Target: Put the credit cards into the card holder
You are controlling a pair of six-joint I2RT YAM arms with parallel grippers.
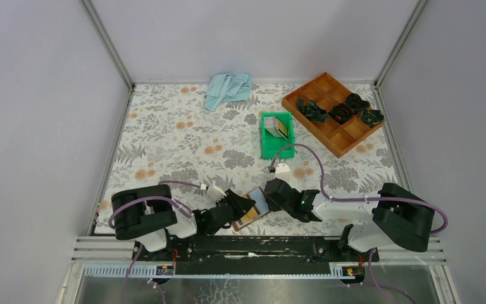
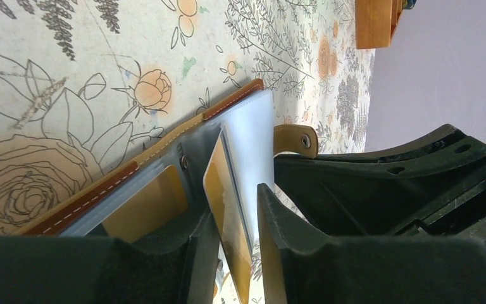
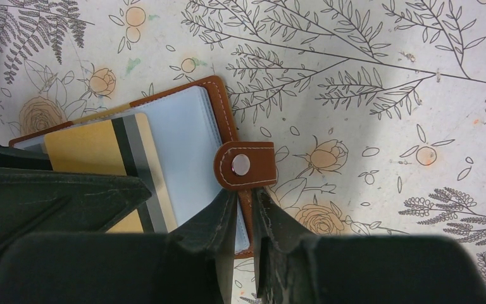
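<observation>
The brown leather card holder (image 1: 247, 221) lies open at the front middle, clear pockets showing. In the right wrist view, a yellow card with dark stripes (image 3: 88, 149) lies in it beside a pale blue pocket (image 3: 177, 145). My left gripper is over the holder; its fingers stand apart, the raised edge of a yellow card (image 2: 228, 221) and a pocket sheet between them. Whether they touch the card is unclear. My right gripper is at the holder's right edge by the snap tab (image 3: 247, 164), that edge showing in a narrow gap between its fingertips.
A green tray (image 1: 277, 154) with cards inside stands behind the holder. A wooden compartment box (image 1: 338, 149) with dark green coils is at the back right, a blue cloth (image 1: 229, 88) at the back. The table's left half is mostly clear.
</observation>
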